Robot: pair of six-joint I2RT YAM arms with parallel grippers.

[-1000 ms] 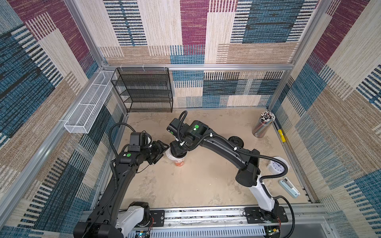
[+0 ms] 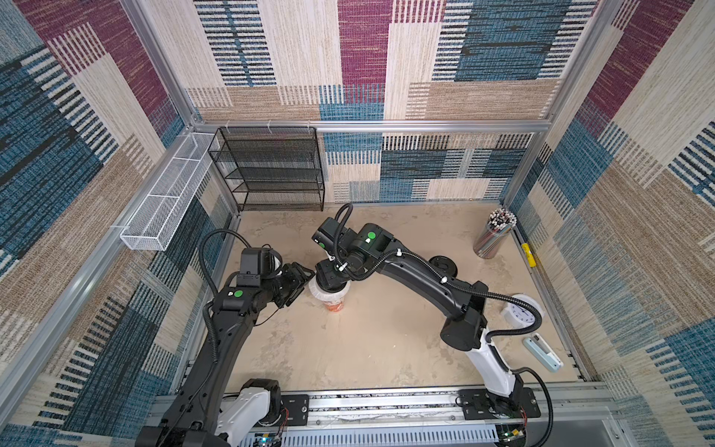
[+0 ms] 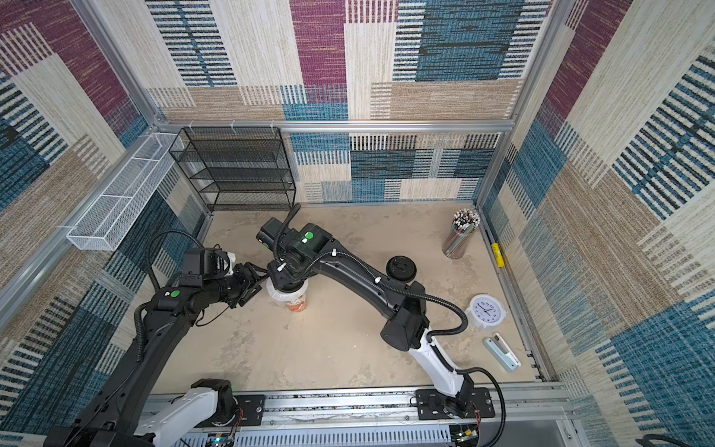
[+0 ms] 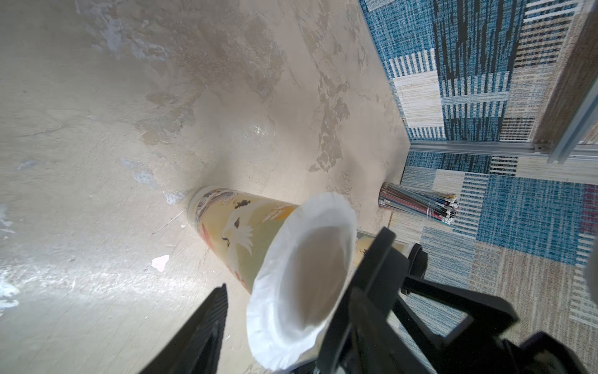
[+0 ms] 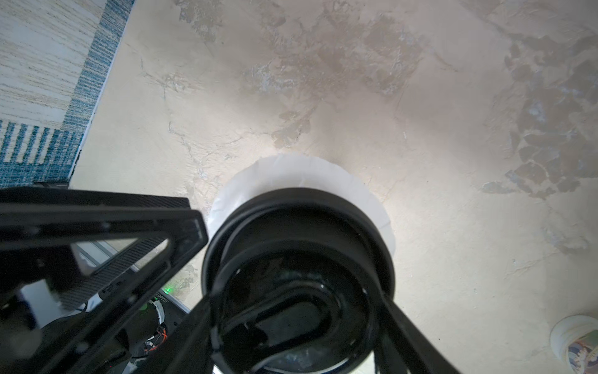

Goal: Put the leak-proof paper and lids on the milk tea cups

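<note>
A cup (image 4: 239, 227) with orange and crane print stands on the table; white paper (image 4: 302, 293) covers its mouth, sunk in the middle and flared round the rim. Just above the paper, a black round lid (image 5: 299, 299) sits tilted between the widely spaced fingers of my right gripper. Whether those fingers press on it, I cannot tell. In the top left view the lid (image 2: 333, 278) hides part of the paper. My left gripper is open beside the cup, fingers apart, the paper's edge near them.
Another black lid (image 3: 401, 268) lies at right of centre. A pen holder (image 3: 457, 237), a clock (image 3: 485, 310) and a stapler (image 3: 502, 353) line the right side. A black rack (image 2: 272, 167) stands at the back left. The front middle of the table is clear.
My right gripper and the lid have shifted slightly left and up in the top left view, baring more paper at the cup's right. The left gripper has drawn slightly left.
</note>
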